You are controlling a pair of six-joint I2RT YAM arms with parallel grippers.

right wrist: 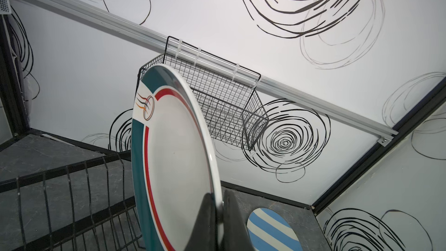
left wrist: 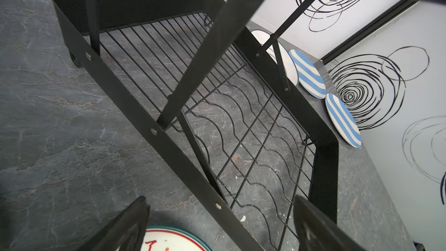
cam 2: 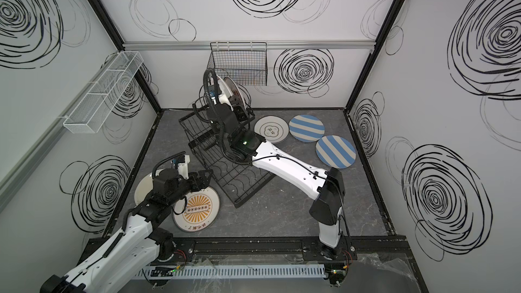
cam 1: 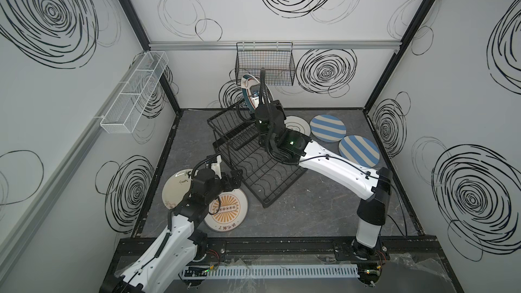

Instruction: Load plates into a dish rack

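Note:
A white plate with teal and red rim stands upright in my right gripper, which is shut on its edge, above the upper tier of the black dish rack at the back. My left gripper hangs low at the rack's front left, above the orange-patterned plate, with its fingers apart and nothing between them. A cream plate lies partly under that arm. Two blue-striped plates and a white plate lie right of the rack.
A white wire basket hangs on the left wall and a black wire basket on the back wall. The right arm spans over the rack's right side. Bare floor shows at the front right of the rack.

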